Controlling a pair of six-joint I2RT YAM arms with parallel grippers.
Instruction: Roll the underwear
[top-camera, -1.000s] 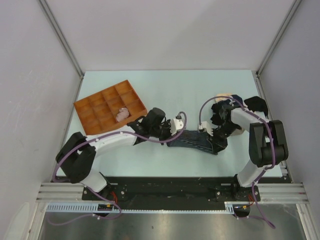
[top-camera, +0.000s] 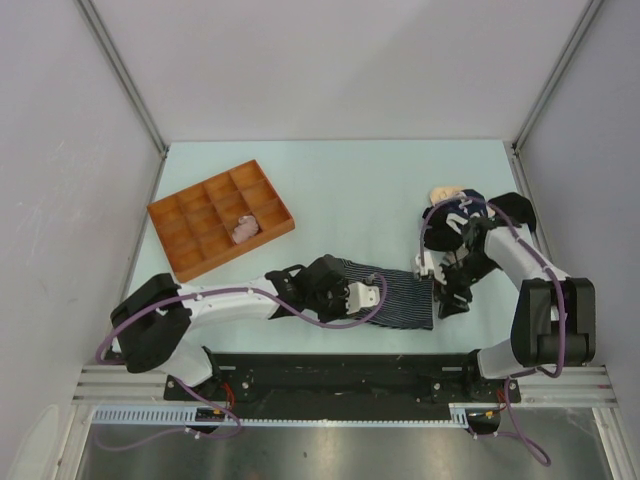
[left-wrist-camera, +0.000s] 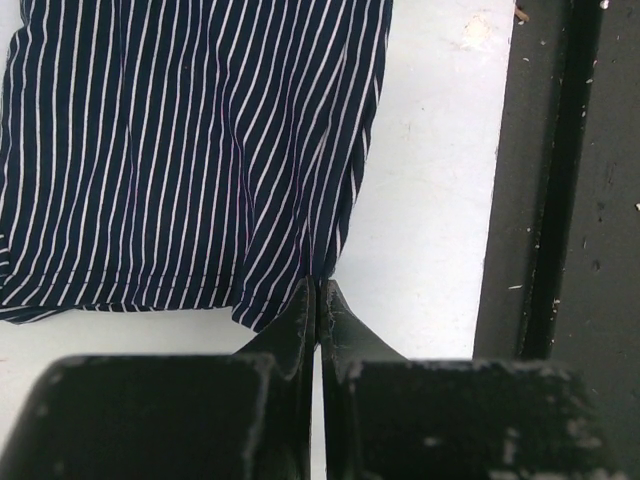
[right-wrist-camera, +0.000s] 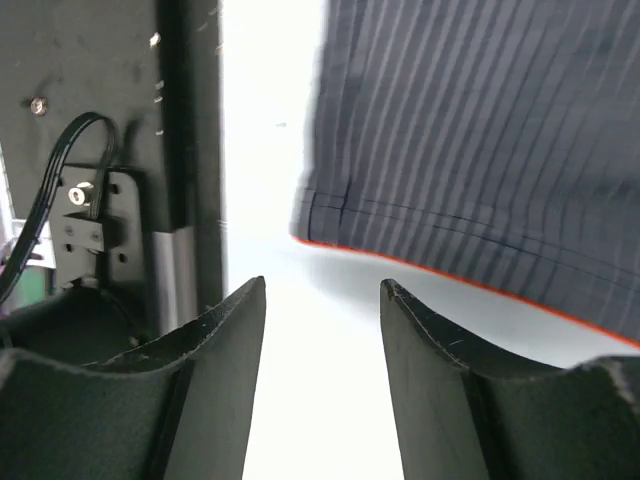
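Navy underwear with white pinstripes (top-camera: 395, 300) lies spread on the front middle of the white table, creased along one side in the left wrist view (left-wrist-camera: 180, 160). My left gripper is shut at the fabric's near corner; whether cloth is between its tips is unclear. My right gripper is open beside the underwear's corner and orange-edged hem (right-wrist-camera: 450, 270), with white table showing between its fingers. The right wrist view is blurred.
A wooden compartment box (top-camera: 180, 220) with a pink item stands at the back left. A pile of dark and beige clothes (top-camera: 510, 205) lies at the back right. The back middle of the table is clear. A dark edge runs along the front.
Both arms have moved toward the table's front since a second ago, and the underwear lies more spread out.
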